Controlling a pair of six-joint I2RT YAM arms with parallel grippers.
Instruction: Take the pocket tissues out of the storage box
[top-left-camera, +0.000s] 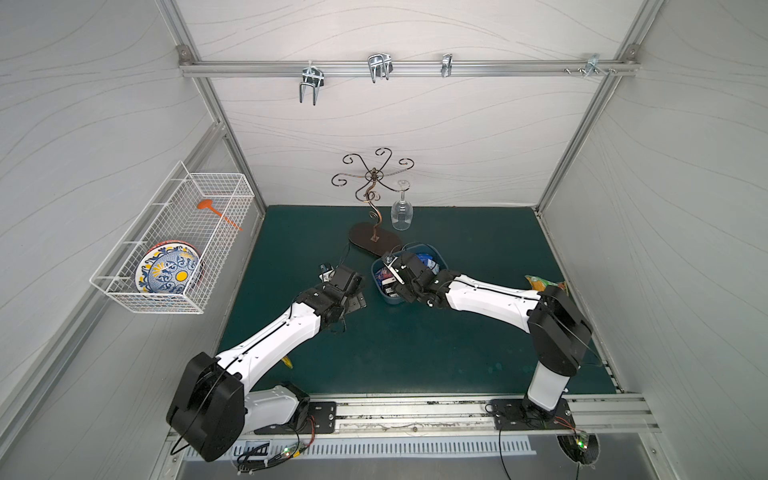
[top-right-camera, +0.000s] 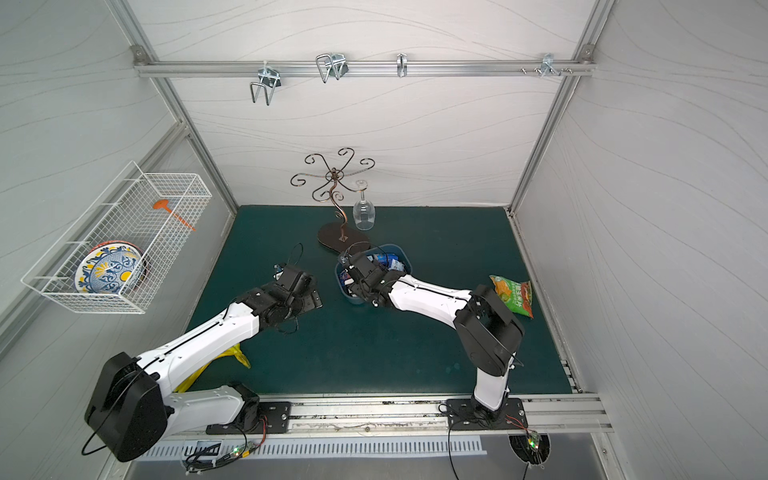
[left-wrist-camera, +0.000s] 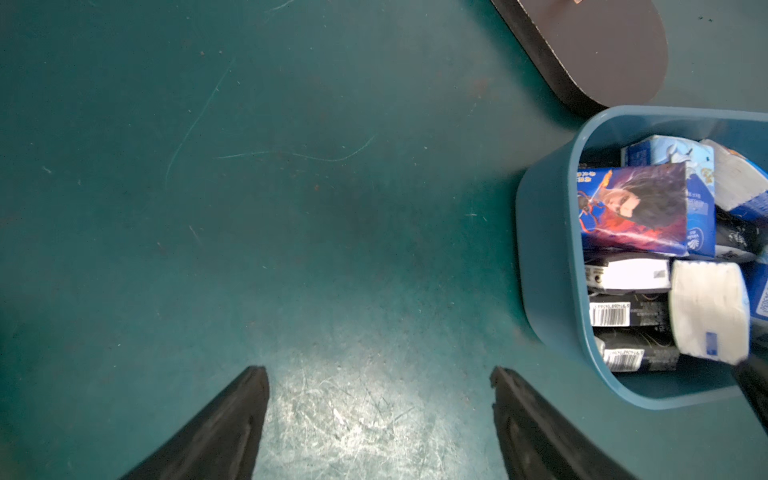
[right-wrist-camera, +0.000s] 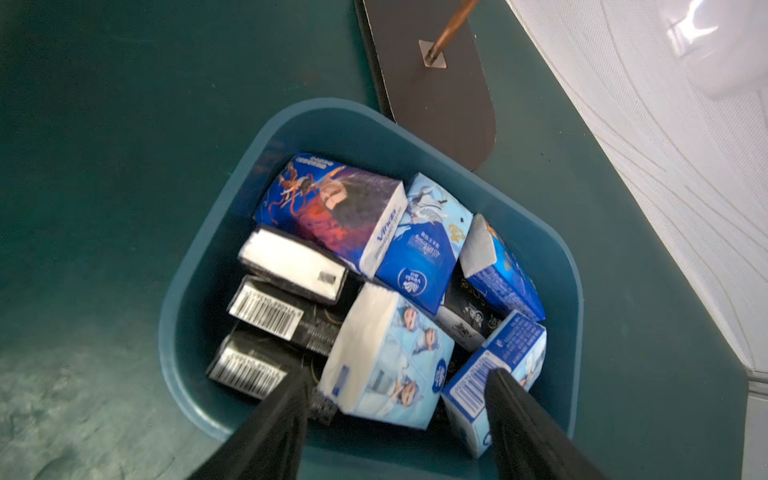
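Observation:
A blue storage box (right-wrist-camera: 569, 336) full of pocket tissue packs stands mid-table. In the right wrist view it holds a red-and-blue pack (right-wrist-camera: 324, 208), light blue packs (right-wrist-camera: 404, 368), and several black ones (right-wrist-camera: 264, 308). My right gripper is open above the box's near part, nothing visibly held. My left gripper is open over bare table left of the box; in the left wrist view the box is at the right.
A metal rack on a dark base (top-left-camera: 360, 236) with a hanging wine glass (top-left-camera: 401, 214) stands behind the box. A wire basket (top-left-camera: 192, 300) is on the left wall. A snack bag (top-right-camera: 510, 294) lies at the right, a yellow item (top-right-camera: 232, 352) at front left.

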